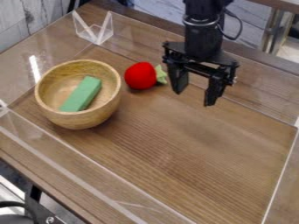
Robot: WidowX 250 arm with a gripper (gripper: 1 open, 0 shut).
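Note:
My black gripper (198, 70) hangs over the upper middle of the wooden table (211, 162), its dark fingers spread low near the surface. A red round object (142, 75) lies just left of it, with a small green object (163, 75) beside that, partly behind the arm. A wooden bowl (55, 93) on the left holds a green block (80, 94). Nothing is between the fingers.
A clear container (91, 28) stands at the back left. The front and right of the table are bare. Dark cables lie at the bottom left edge.

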